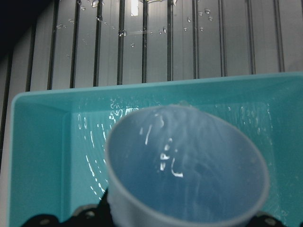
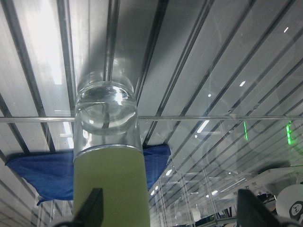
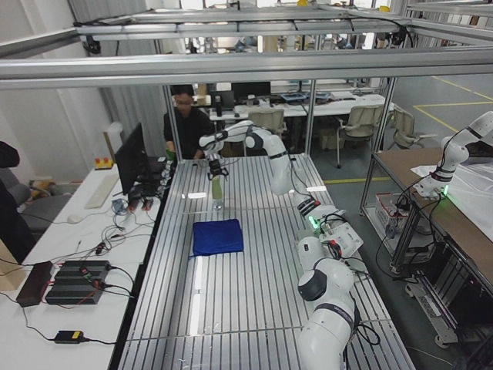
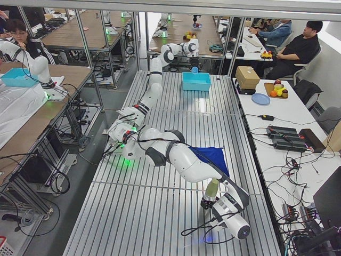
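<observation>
My left gripper (image 4: 194,71) is shut on a light blue cup (image 1: 187,161), held over a turquoise bin (image 4: 196,83). The left wrist view shows wet streaks in cup and bin. A clear bottle with an olive-green upper part (image 2: 109,184) stands on the slatted table in the right wrist view. My right gripper is open around or just beside it, its left finger overlapping the bottle's image; contact is unclear. A folded blue cloth (image 3: 217,237) lies on the table near the bottle.
The slatted table (image 4: 122,213) has broad clear areas and water drops near the bin. A side desk (image 3: 92,324) holds monitors, cables and power units. Metal posts and beams frame the table. A person (image 3: 185,123) is at the table's far end in the camera left view.
</observation>
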